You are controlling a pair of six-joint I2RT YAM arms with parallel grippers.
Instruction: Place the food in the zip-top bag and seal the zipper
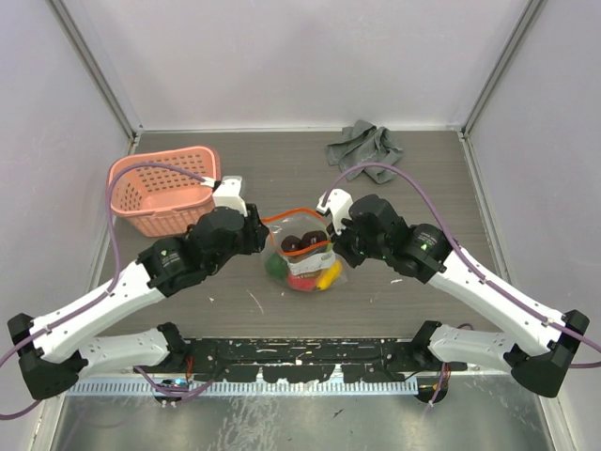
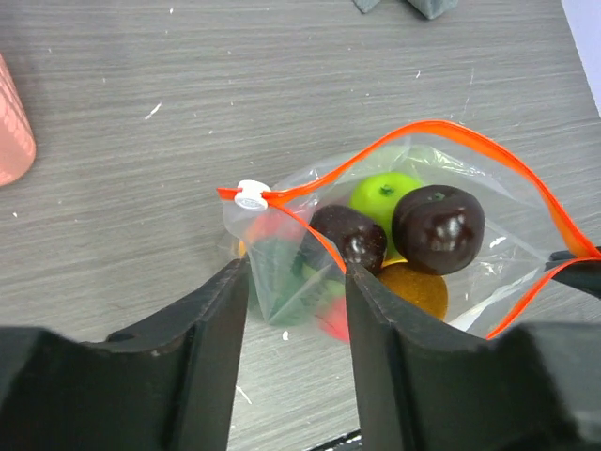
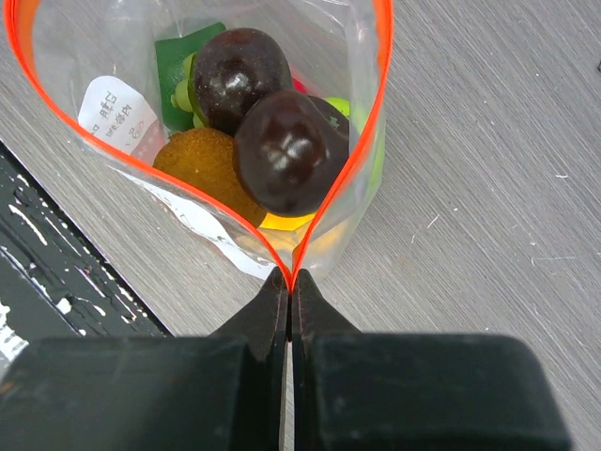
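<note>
A clear zip bag (image 1: 308, 272) with an orange-edged mouth stands in the middle of the table, its mouth gaping. Inside are dark round fruits (image 3: 293, 152), a brown one (image 3: 208, 169), a green apple (image 2: 383, 199) and something yellow (image 1: 330, 274). At the left end of the zipper sits a white slider (image 2: 252, 194). My left gripper is parted near that end; the slider lies beyond its fingertips, not between them. The right gripper is shut on the bag's opposite corner, where both orange edges meet.
An empty orange basket (image 1: 161, 193) stands at the back left, near the left arm. A grey cloth (image 1: 364, 150) lies at the back right. Bare tabletop (image 1: 272, 164) shows behind the bag.
</note>
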